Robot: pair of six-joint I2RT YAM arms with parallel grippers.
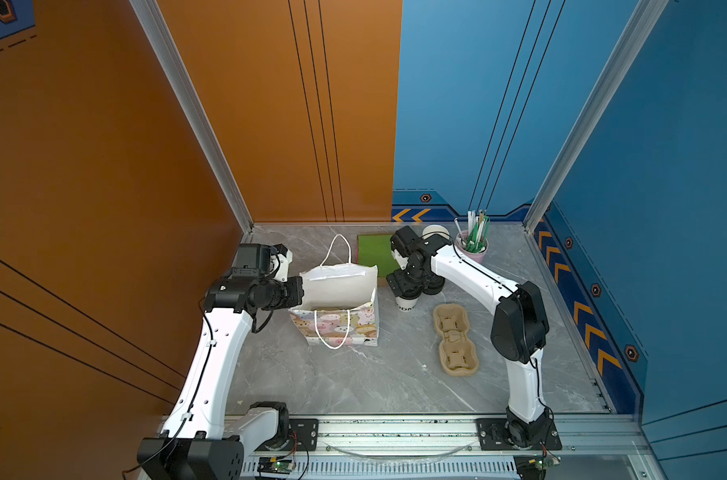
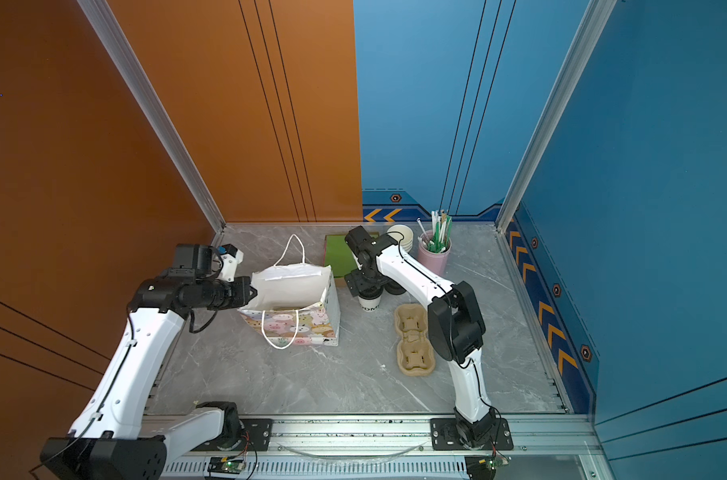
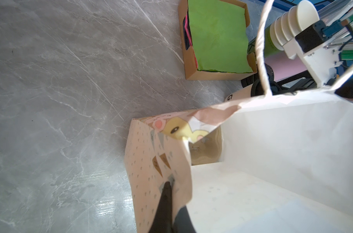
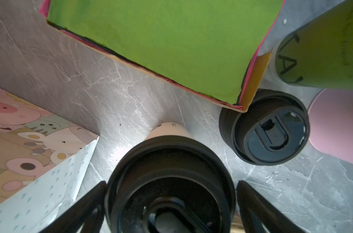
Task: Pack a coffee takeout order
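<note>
The paper bag, printed with cartoon animals, stands upright with its mouth spread. At its left rim my left gripper is shut, the thin paper wall running between its fingertips. A brown cardboard piece shows inside the bag. Right of the bag, my right gripper is open around a black-lidded cup, one finger on each side of the lid. The cup stands on the table; contact with the fingers cannot be told. An empty two-cup carrier lies nearer the front.
A second black lid sits close to the right of the held-around cup. Behind are a box of green napkins, stacked paper cups and a pink holder of straws. The front table is clear.
</note>
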